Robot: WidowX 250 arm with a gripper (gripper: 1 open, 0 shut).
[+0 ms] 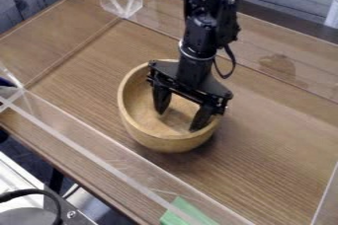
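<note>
A round tan wooden bowl (138,120) rests on the wooden table (264,160) in the middle of the view. My black gripper (183,109) reaches down from the top into the bowl, its fingers open and spread toward the bowl's front and right side. The bottom of the bowl is partly hidden behind the gripper; I see nothing held between the fingers.
Clear plastic panels edge the table at the left and right. The clear panels meet in a corner at the back left, and a green piece (188,213) lies at the front. The table right of the bowl is clear.
</note>
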